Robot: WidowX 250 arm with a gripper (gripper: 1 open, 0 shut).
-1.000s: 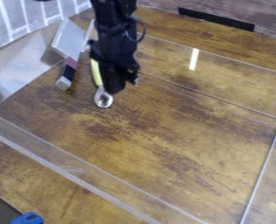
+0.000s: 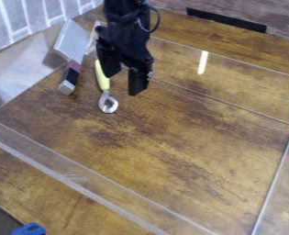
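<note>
The black robot arm hangs from the top centre, and its open gripper point(image 2: 121, 81) is low over the wooden table, just right of a pale yellow-green handled utensil point(image 2: 101, 78). The utensil's silver round end point(image 2: 108, 104) lies below the gripper's left side. Whether the fingertips touch the table or the utensil is unclear.
A dark block with light ends point(image 2: 71, 77) and a pale grey object point(image 2: 72, 39) lie to the left. Clear panels edge the table point(image 2: 195, 147). A blue object point(image 2: 27, 229) is at the bottom left. The middle and right are free.
The gripper was lower over the utensil a second ago, and has now risen up and right, beside the utensil.
</note>
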